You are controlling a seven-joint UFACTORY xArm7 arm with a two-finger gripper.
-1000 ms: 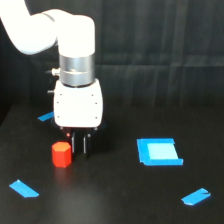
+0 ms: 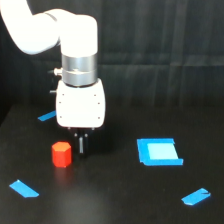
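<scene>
A red block (image 2: 61,154) with an angular, faceted outline sits on the dark table at the left. The gripper (image 2: 82,144), dark-fingered under a white body, points down just to the right of the block. In this view its fingers come close to the block's right side; whether they touch it cannot be told. The fingers are small and dark against the black table, so their spacing is unclear.
To the right, a pale square (image 2: 162,152) lies on the table, edged with blue tape (image 2: 146,147). More strips of blue tape (image 2: 23,188) mark the left front, right front (image 2: 196,197) and left back. The table between block and square looks clear.
The arm and gripper have shifted slightly to the right. The red block and the taped square look unmoved.
</scene>
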